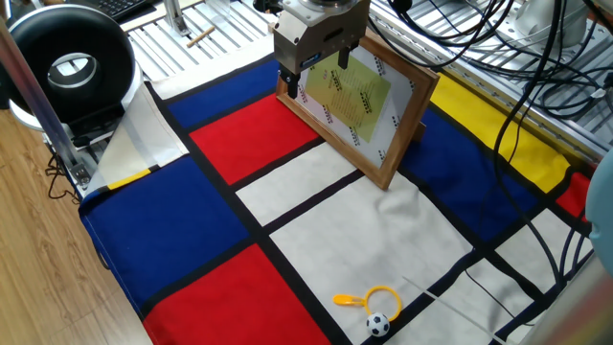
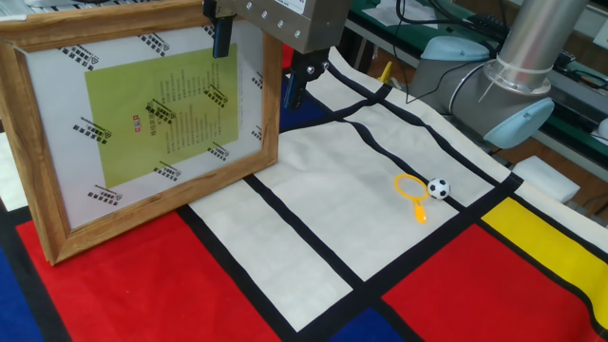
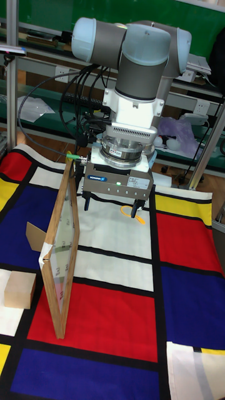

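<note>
A wooden picture frame [image 1: 387, 163] stands upright on the patterned cloth, with a yellow-green sheet behind its pane. In front of its pane hangs my gripper [image 1: 319, 77], its two dark fingers [image 3: 85, 200] spread wide and empty. In exterior view 3 the gripper [image 3: 112, 204] is beside the frame [image 3: 51, 297], clear of the cloth. Far from it, on a white patch, lies a yellow ring with a short handle [image 1: 349, 300]. A small black-and-white football [image 1: 378, 324] rests against or very close to the ring; exterior view 2 also shows the ball [image 2: 438, 188] there.
A cardboard-coloured block [image 3: 20, 290] sits behind the frame, near its prop. Black cables [image 1: 522, 105] run along one side of the table. A black round object [image 1: 75, 72] stands off the opposite side. Much of the coloured cloth [image 1: 168, 225] is bare.
</note>
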